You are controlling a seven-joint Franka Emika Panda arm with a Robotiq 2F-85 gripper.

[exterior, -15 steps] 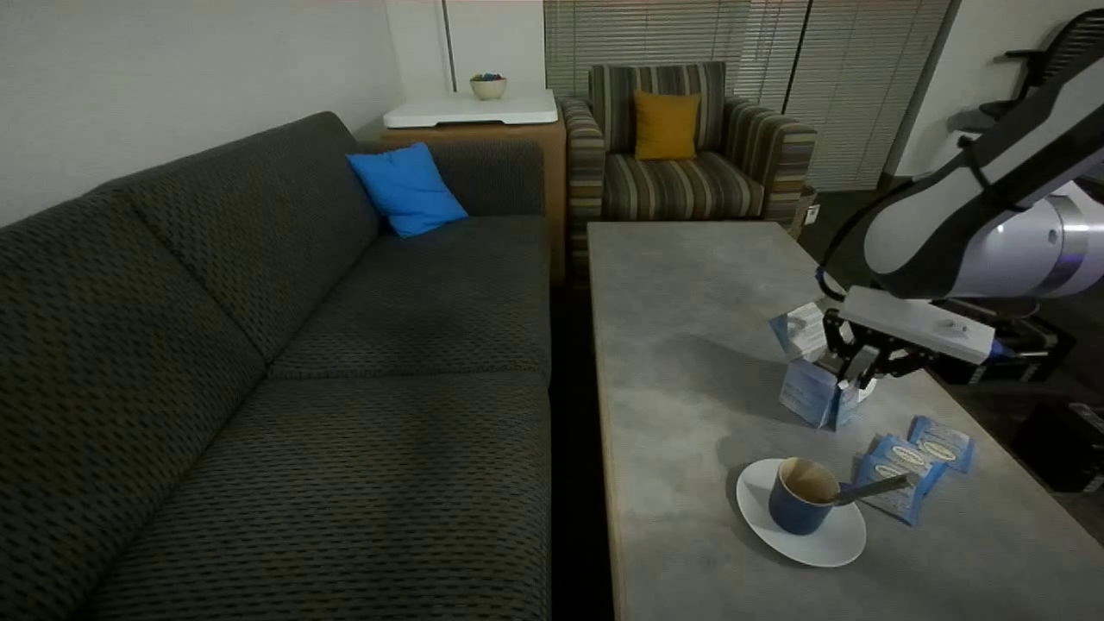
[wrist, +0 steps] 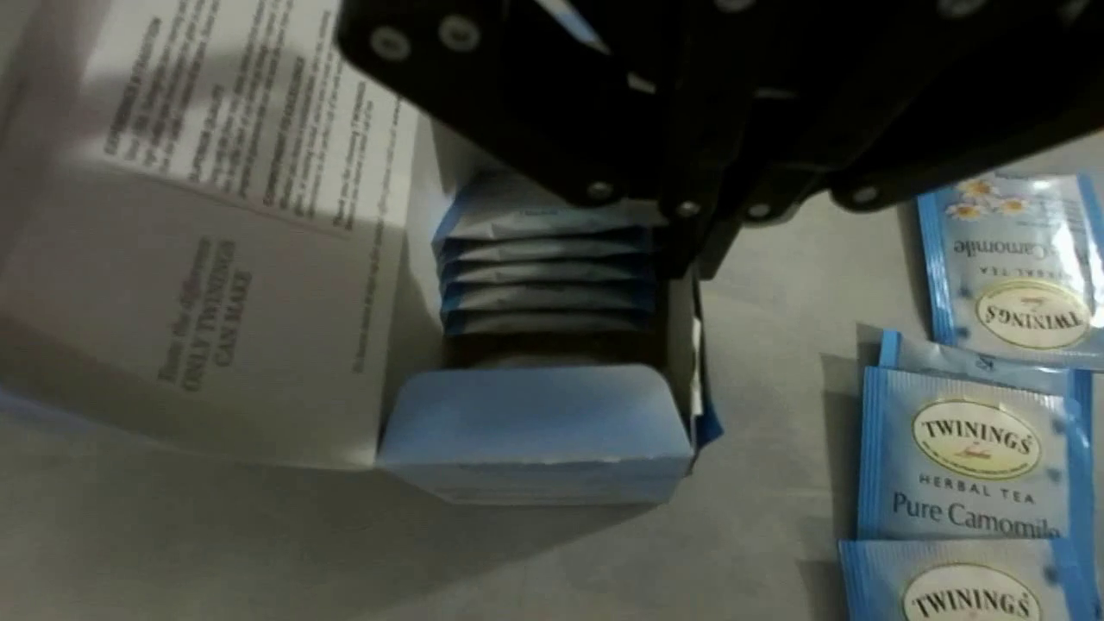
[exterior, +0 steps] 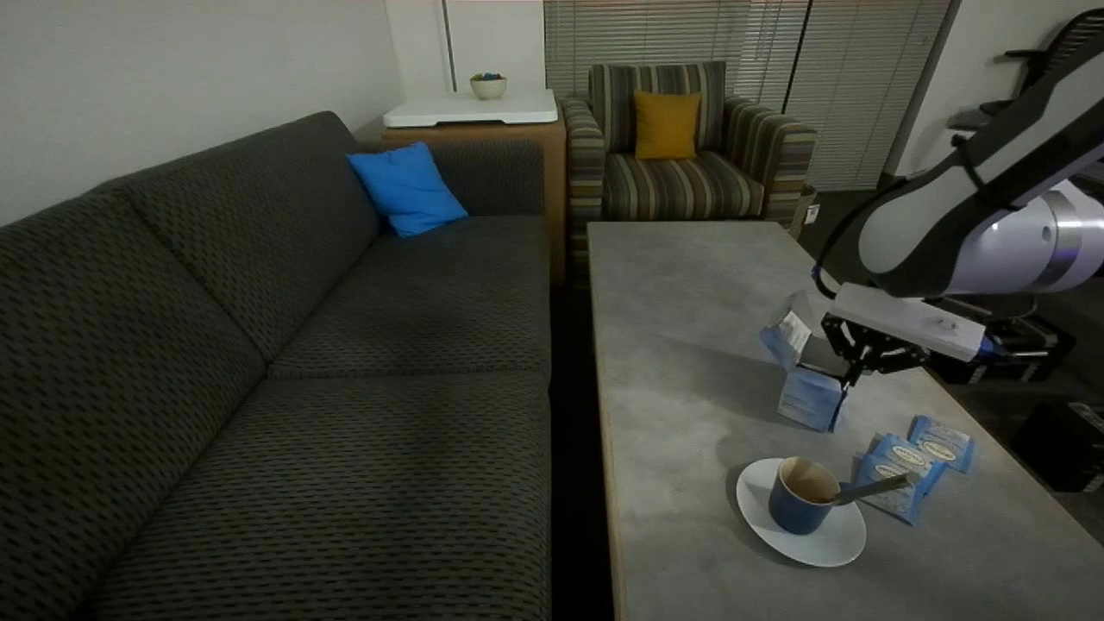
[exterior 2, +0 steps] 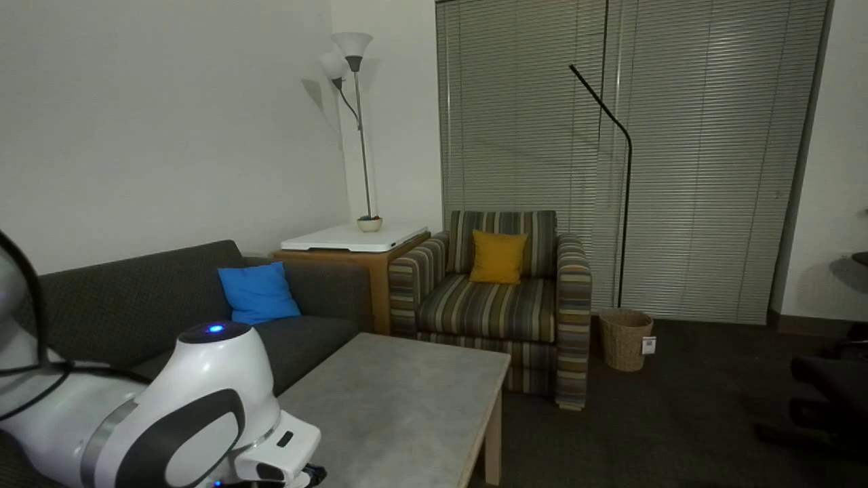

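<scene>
An open light-blue tea box (exterior: 809, 398) stands on the grey table, its lid (wrist: 259, 238) folded out to the left in the wrist view. Several tea sachets (wrist: 548, 274) stand in a row inside it. My gripper is shut at the box's right side wall (wrist: 680, 341), its fingertips pointing down at the wall's upper edge. Whether that thin wall passes between the fingers is hard to tell. Beside the box lie loose Twinings camomile sachets (wrist: 962, 455), apart from the gripper.
Closer to the camera, a blue cup (exterior: 799, 507) with a spoon-like utensil (exterior: 877, 487) sits on a white saucer (exterior: 761, 523). The far part of the table (exterior: 683, 259) is bare. A dark sofa (exterior: 414, 466) runs along its left side.
My gripper has shifted slightly left against the box. The pale flap that stuck out on the box's right no longer shows, and the lid has shifted left and stands taller.
</scene>
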